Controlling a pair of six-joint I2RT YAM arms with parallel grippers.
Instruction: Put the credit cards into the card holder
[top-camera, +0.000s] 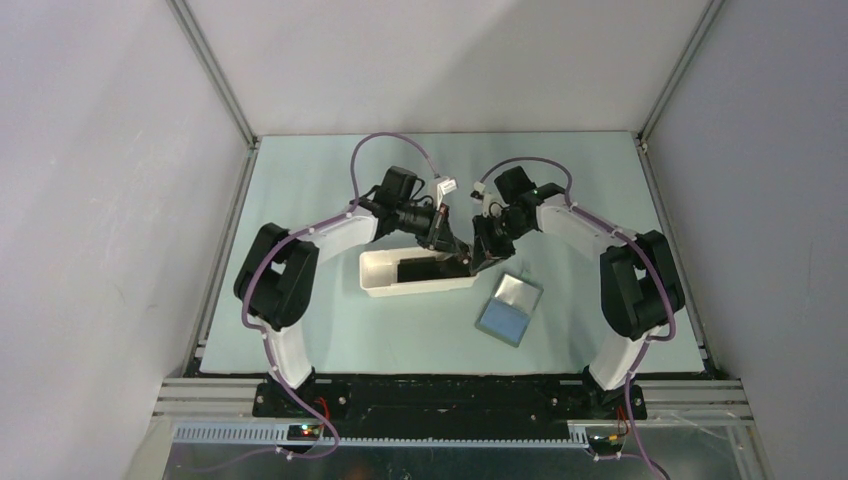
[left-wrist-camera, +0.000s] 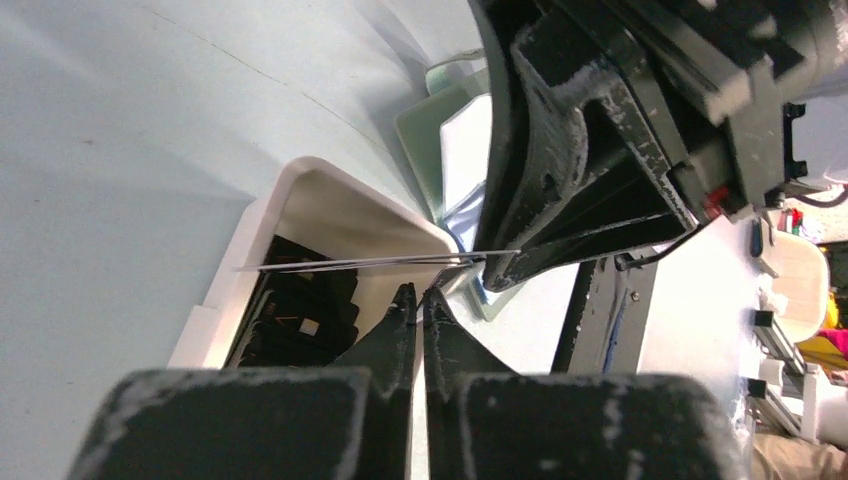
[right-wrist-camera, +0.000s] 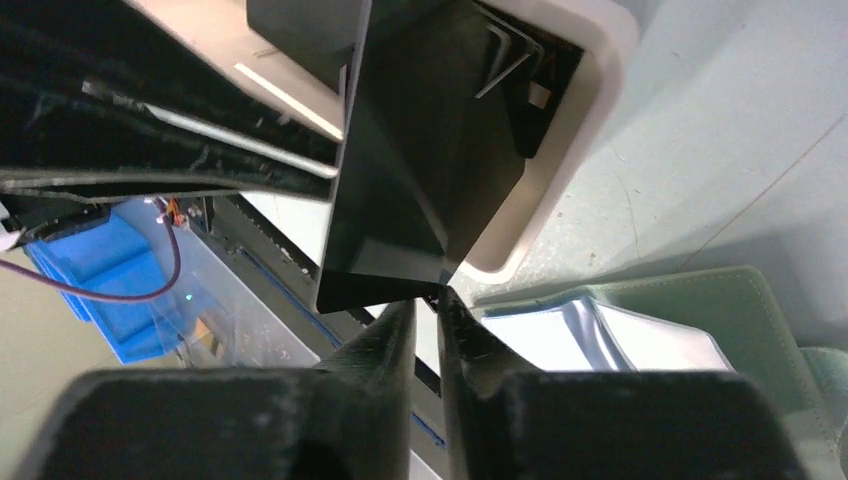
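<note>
A thin black card is held up over the white box, seen edge-on in the left wrist view and broadside in the right. My left gripper is shut with its tips at one edge of this card; whether the edge lies between them is hard to see. My right gripper has its fingertips slightly apart at the card's lower edge. More black cards (left-wrist-camera: 305, 310) lie in the white box (top-camera: 380, 284). Flat on the table to the right lies a pale green card holder (right-wrist-camera: 660, 295) with silver and blue areas.
Both arms meet closely above the right end of the box, their fingers nearly touching in the top view. Bare table (top-camera: 420, 335) extends in front of the box and around the card holder.
</note>
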